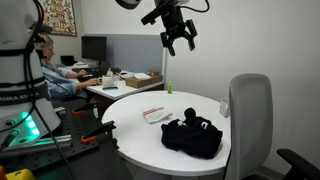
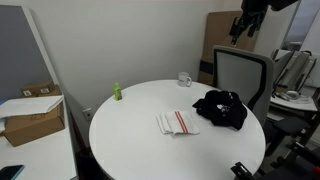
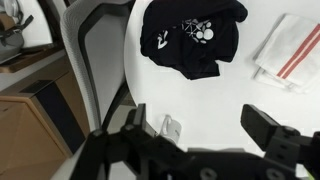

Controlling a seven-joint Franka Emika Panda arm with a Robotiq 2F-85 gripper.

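High over the round white table (image 1: 140, 136), my gripper (image 1: 181, 48) stands open, well clear of everything on it. In the wrist view a white mug lies between the wide-set fingers of the gripper. A black cloth (image 1: 193, 136), crumpled and with a white print (image 3: 193, 32), rests on the table. Beside it lies a folded white towel (image 2: 178, 122) with red stripes. A white mug (image 2: 184, 78) stands near the table's rim, and a small green-yellow bottle (image 2: 117, 91) stands upright on the far side from the black cloth.
A grey chair back (image 1: 250, 120) rises close to the table's edge by the black cloth. Cardboard boxes (image 2: 32, 120) sit on a shelf at the left. Much of the tabletop is bare. A person (image 1: 48, 58) sits at a desk in the background.
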